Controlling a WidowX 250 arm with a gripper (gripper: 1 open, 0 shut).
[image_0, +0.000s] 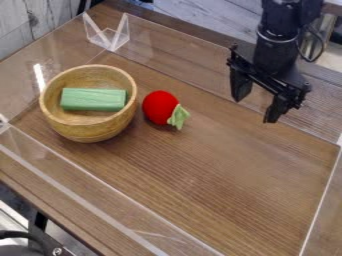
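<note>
My gripper (267, 90) hangs at the upper right over the wooden table, open, its dark fingers pointing down. Left of centre lies a red round object with a pale green tip (162, 108). At the left, a green block (94, 99) lies in a wooden bowl (87, 134).
A clear, small transparent holder (108, 35) stands at the back left. The table (201, 190) is bare across the front and right. A dark object (16, 243) shows at the lower left corner.
</note>
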